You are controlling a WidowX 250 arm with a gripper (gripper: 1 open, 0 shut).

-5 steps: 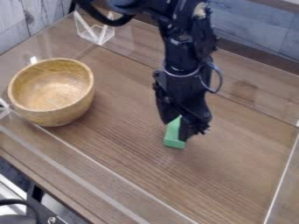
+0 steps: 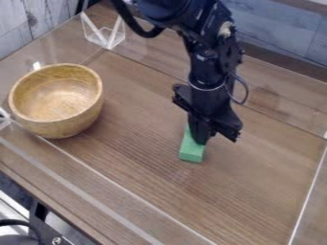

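The black gripper [image 2: 202, 126] is lowered over the middle of the table, shut, its tips at the upper end of a small green block [image 2: 193, 145]. The block lies on the tan table, its upper part partly behind the fingers. Whether the fingertips touch it is hard to tell.
A wooden bowl [image 2: 56, 103] sits at the left. A white wire-like object [image 2: 105, 29] is at the top left. The table [image 2: 250, 191] is clear at the right and front.
The gripper has moved back slightly from the green block. The block lies in about the same place.
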